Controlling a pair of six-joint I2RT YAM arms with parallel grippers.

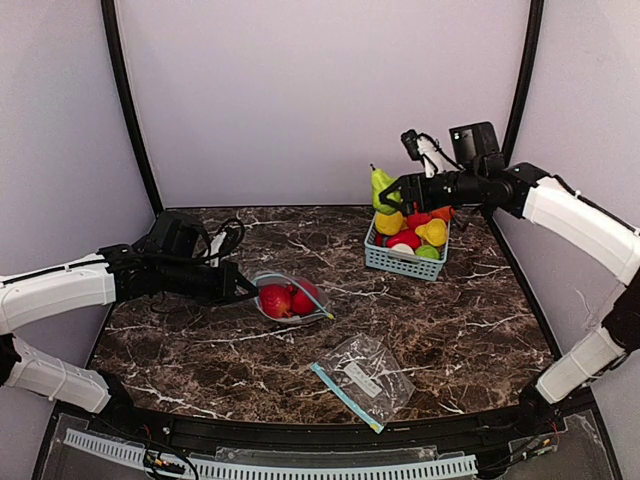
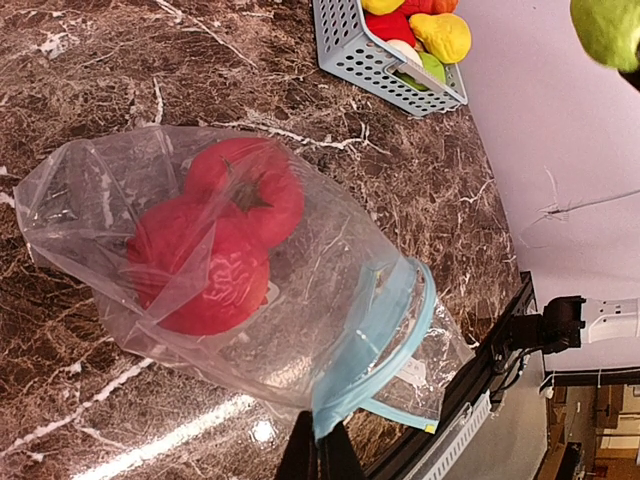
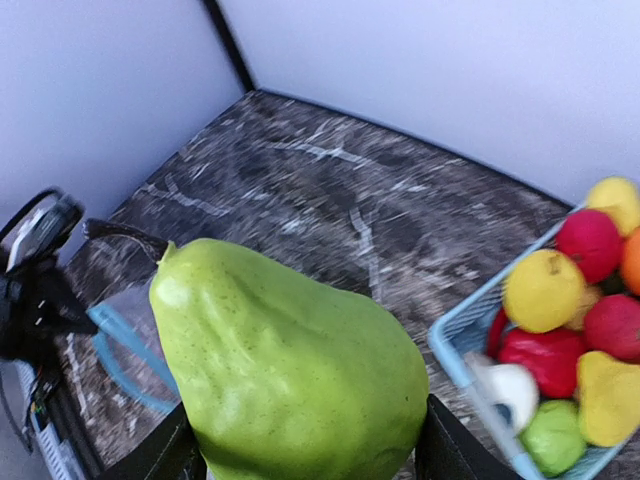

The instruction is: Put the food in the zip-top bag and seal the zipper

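A green pear (image 3: pixel 285 360) fills the lower middle of the right wrist view, stem to the left, with my right gripper (image 1: pixel 392 195) shut on it. In the top view the pear hangs over the back left of the basket. The clear zip bag (image 2: pixel 310 290) lies on its side with two red tomato-like foods (image 2: pixel 200 265) inside. Its blue zipper mouth (image 2: pixel 385 355) stands open, facing right. My left gripper is shut on one edge of that zipper.
A blue-grey basket (image 1: pixel 403 264) of several play fruits and vegetables stands at the back right. A second, flat zip bag (image 1: pixel 375 385) lies at the table's front. Bare marble (image 1: pixel 345 250) stretches between open bag and basket.
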